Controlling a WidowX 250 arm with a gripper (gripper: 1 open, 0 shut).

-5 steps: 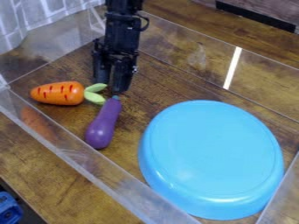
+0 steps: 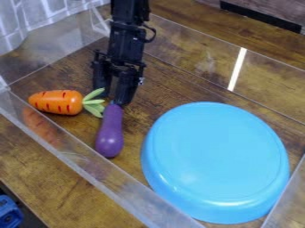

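Note:
My black gripper [image 2: 117, 85] reaches down from the top centre, low over the wooden board at the top ends of a toy carrot [image 2: 57, 101] and a purple eggplant [image 2: 111, 134]. The carrot lies on the left with its green leaves toward the gripper. The eggplant lies upright in the view, below the gripper. The fingertips are dark and crowded by the toys' tops, so their state and any contact are unclear.
A large blue disc [image 2: 212, 160] covers the lower right. Clear walls [image 2: 24, 125] edge the board. The wooden surface at upper right is bare apart from a white strip [image 2: 236, 69].
Since a second ago the gripper has moved down in the view. The eggplant has shifted and straightened slightly, and the carrot has shifted a little.

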